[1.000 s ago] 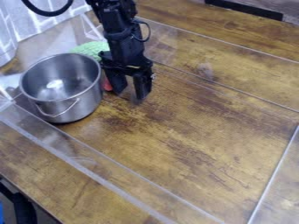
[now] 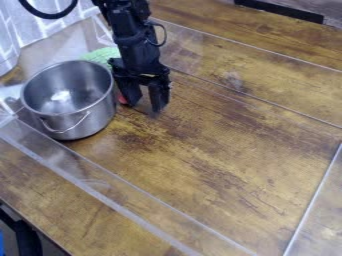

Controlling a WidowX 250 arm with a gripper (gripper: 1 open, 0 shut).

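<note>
My black gripper (image 2: 142, 92) is low over the wooden table at the upper middle, just right of a steel pot (image 2: 67, 98) with a wire handle. A small red object (image 2: 123, 98) shows partly between the pot and the gripper, mostly hidden. A green cloth-like item (image 2: 98, 56) lies behind them. The fingertips are dark and crowded, so I cannot tell whether they are open or hold anything.
The wooden table (image 2: 234, 150) is clear across the right and front. A pale, crumpled covering fills the back left. A dark edge runs along the back right.
The gripper has shifted very slightly to the left. The pot looks nearly unchanged.
</note>
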